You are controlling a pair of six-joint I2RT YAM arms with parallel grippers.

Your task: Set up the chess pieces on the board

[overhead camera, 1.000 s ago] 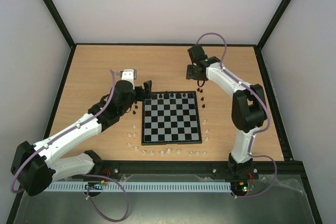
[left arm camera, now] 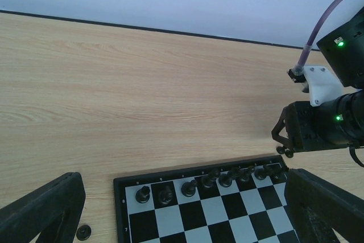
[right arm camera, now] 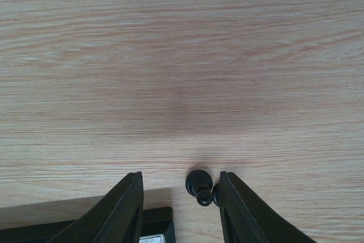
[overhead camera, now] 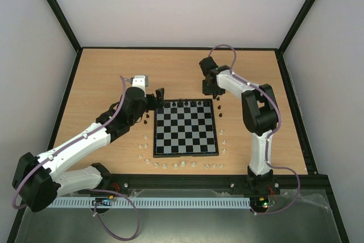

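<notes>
The chessboard [overhead camera: 186, 129] has a row of black pieces along its far rank, seen in the left wrist view. My right gripper hangs low beyond the board's far right corner, fingers apart, with a small black piece [right arm camera: 199, 184] between and just beside the right fingertip; a second piece is partly hidden by that finger. My left gripper is open above the board's left side, holding nothing.
Loose black pieces [overhead camera: 221, 114] lie beside the board. White pieces [overhead camera: 193, 164] are scattered on the near and side areas. The back of the table [overhead camera: 142, 64] is clear.
The right arm has moved slightly left and lower toward the pieces near the board's far right corner. The left arm has stayed still.
</notes>
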